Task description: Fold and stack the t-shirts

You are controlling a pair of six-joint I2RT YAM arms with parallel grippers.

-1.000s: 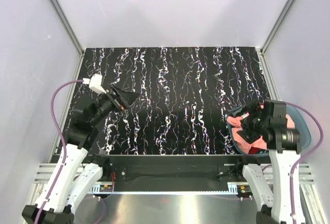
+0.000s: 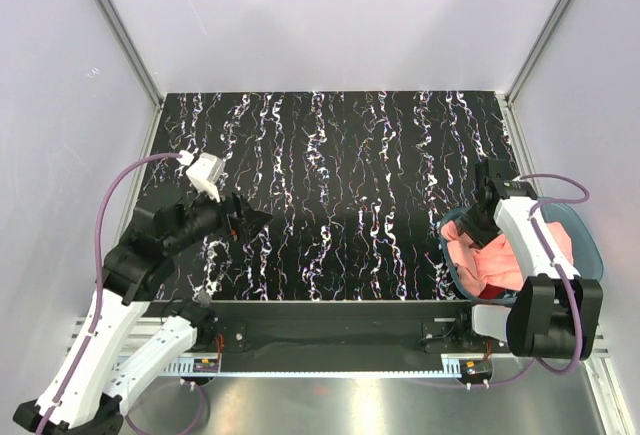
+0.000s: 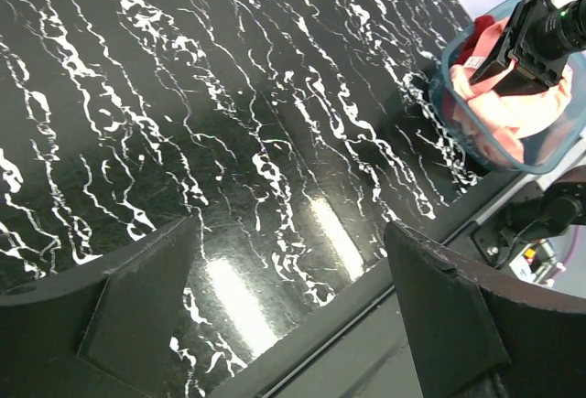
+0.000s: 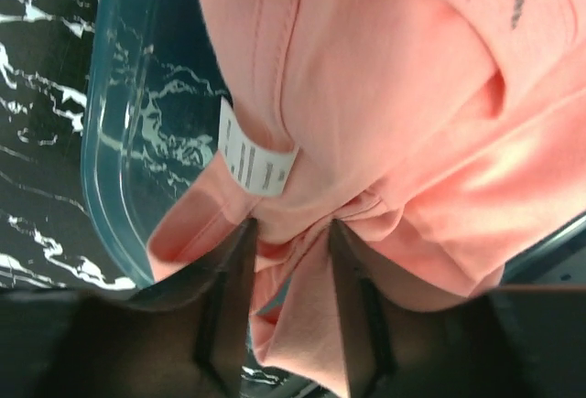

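A salmon-pink shirt (image 2: 513, 258) lies bunched in the clear blue bin (image 2: 579, 235) at the right. Over its far-left part is my right gripper (image 2: 470, 229), fingers pointing down. In the right wrist view, the right gripper has its fingers apart, with a ridge of pink cloth (image 4: 311, 252) in the gap; a firm hold does not show. A white tag (image 4: 252, 162) sits on the cloth. On the left, my left gripper (image 2: 255, 221) hovers over bare table; its fingers (image 3: 137, 316) are spread with nothing between them. Dark red cloth (image 3: 476, 37) shows beside the pink.
The black, white-veined table (image 2: 330, 195) is empty except for the bin at its front right. The bin stands against the right wall, on the table's front right corner. Pale walls close in the sides and back.
My right arm has swung over the bin and its gripper has lowered onto the pink cloth. The left gripper has shifted slightly and turned, staying over the left of the table.
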